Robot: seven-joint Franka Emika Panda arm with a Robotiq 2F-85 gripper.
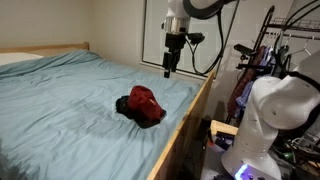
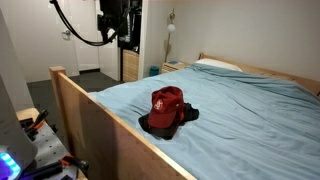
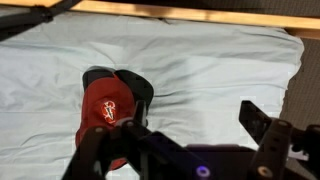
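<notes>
A red cap [image 2: 167, 106] with a pale emblem on its front rests on a black cap [image 2: 190, 115] on the light blue bed. In exterior view 1 the red cap [image 1: 147, 103] lies near the bed's wooden side board. My gripper [image 1: 181, 73] hangs well above the bed, apart from the caps. From the wrist, the red cap [image 3: 105, 112] shows at the left, partly behind one finger, with the black cap's edges above it. The gripper is open, its fingers wide apart with only bare sheet showing between them.
The wooden side board [image 2: 115, 130] runs along the bed between the arm's base and the mattress. The blue sheet [image 1: 70, 95] is otherwise clear. Hanging clothes on a rack [image 1: 262, 60] stand behind the arm. A dark cable loops beside the gripper.
</notes>
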